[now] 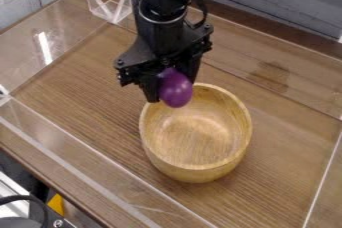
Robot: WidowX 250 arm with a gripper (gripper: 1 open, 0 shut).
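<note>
The black gripper (160, 80) hangs over the upper-left rim of a round tan bowl (195, 142), shut on a purple oval object (175, 91). The purple object is held above the bowl's rim, near its upper-left side. The bowl looks empty on the wooden table (80, 112). The gripper's fingertips are partly hidden behind the purple object.
Open table surface lies left and right of the bowl. A clear plastic piece stands at the top left, and a wall edge runs along the top right. A yellow object and black cable show at the bottom left.
</note>
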